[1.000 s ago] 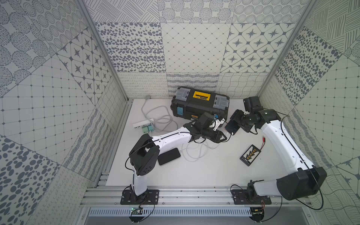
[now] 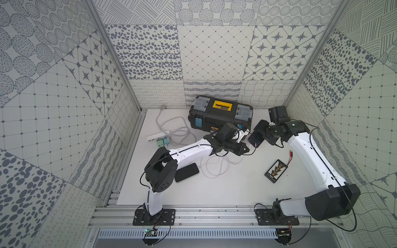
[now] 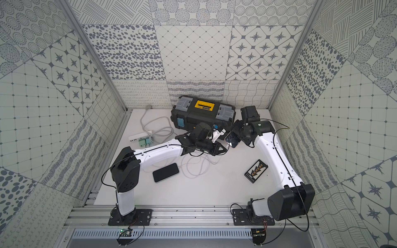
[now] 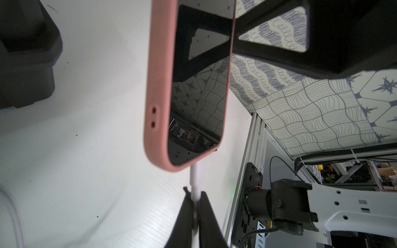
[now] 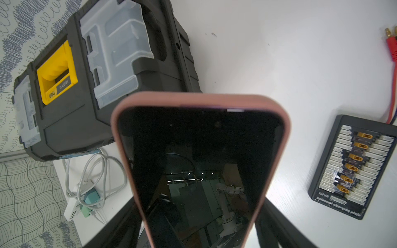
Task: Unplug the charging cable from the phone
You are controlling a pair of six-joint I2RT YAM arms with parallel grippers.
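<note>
A phone in a pink case hangs above the table, its dark screen filling the middle of the right wrist view. On both sides of it, my right gripper is shut on its edges. From the phone's bottom edge the white plug of the charging cable (image 4: 196,175) sticks out, still touching that edge. My left gripper is shut on the cable just below, the fingertips (image 4: 204,206) close together around it. How deep the plug sits in the port is hidden by the case. Both grippers meet near the toolbox in the top left view.
A black toolbox (image 2: 219,117) stands behind the arms. On the table lie a second black phone (image 2: 187,172), a charging board (image 2: 276,171) with red leads, and a power strip (image 2: 156,136) with looped grey cord. The front middle of the table is bare.
</note>
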